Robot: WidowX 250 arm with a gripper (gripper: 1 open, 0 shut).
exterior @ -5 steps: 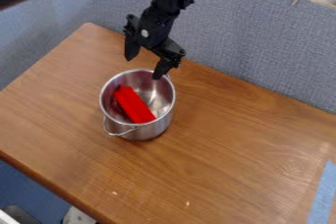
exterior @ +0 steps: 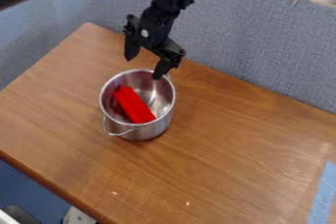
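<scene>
A steel pot [exterior: 160,98] with a wire handle stands on the wooden table [exterior: 237,149], left of centre. Inside it lies a long red block [exterior: 134,106], tilted along the pot. My black gripper [exterior: 143,63] hangs open just above and behind the pot's back rim, its fingertips spread apart. I see nothing between them.
Grey padded walls [exterior: 262,41] line the back and left of the table. The wooden top is bare to the right and in front of the pot. A light blue strip [exterior: 321,194] lies at the far right edge.
</scene>
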